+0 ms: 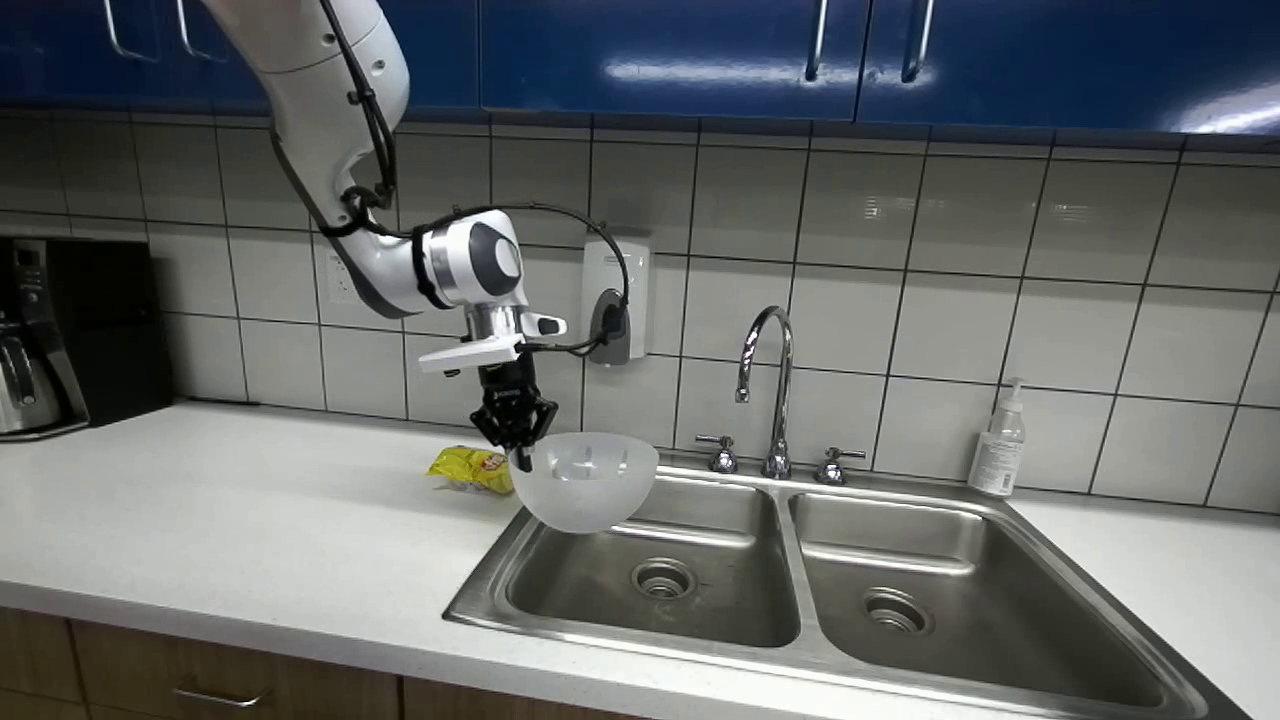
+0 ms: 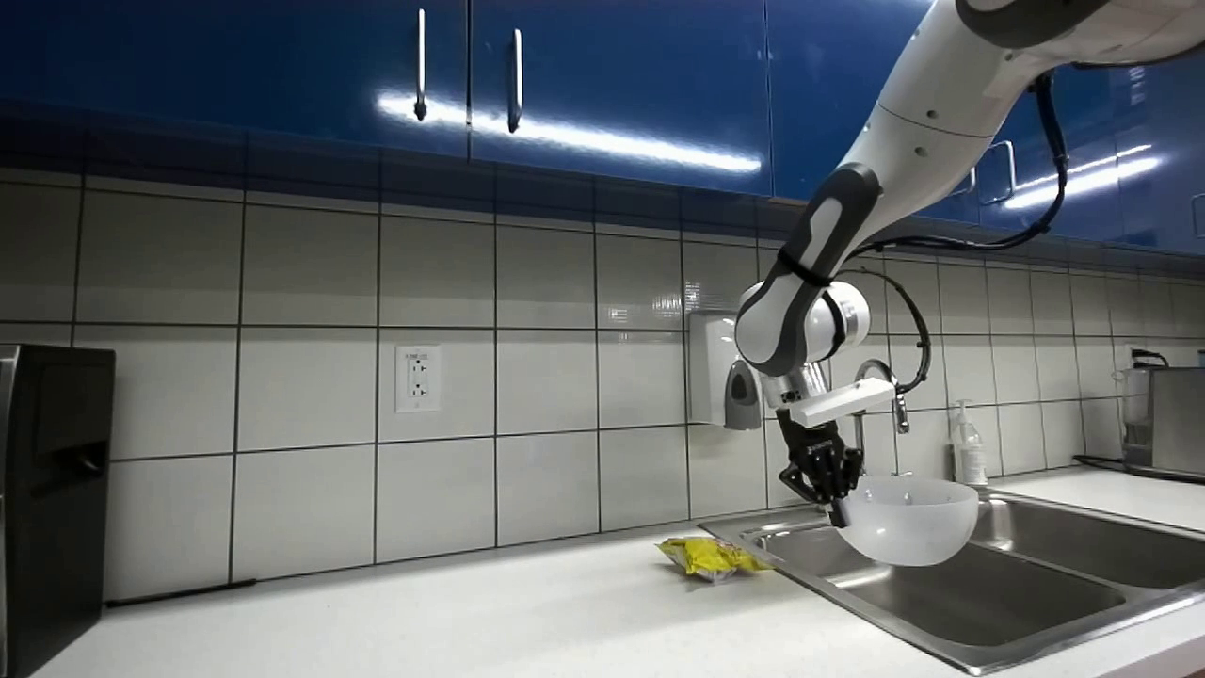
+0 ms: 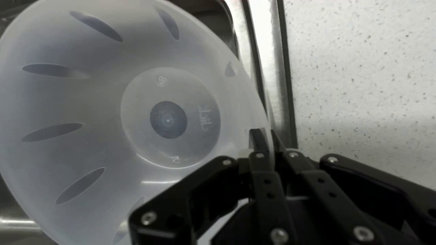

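Note:
A translucent white bowl (image 1: 585, 482) hangs above the left basin of the steel sink (image 1: 486, 582), its opening facing up. My gripper is shut on the left edge of its rim, one finger inside the wall and the other outside. The bowl's inside (image 3: 171, 85) looks empty in the wrist view. In the second exterior view the bowl (image 2: 912, 522) tilts slightly and stays clear of the basin floor. A yellow snack bag (image 1: 474, 468) lies on the counter just left of the sink, behind the gripper.
A chrome faucet (image 1: 780, 396) rises behind the sink's divider, right of the bowl. The soap dispenser (image 1: 618, 294) is on the wall behind. A pump bottle (image 1: 998, 444) stands at the back right. The left counter (image 1: 240, 516) is mostly clear.

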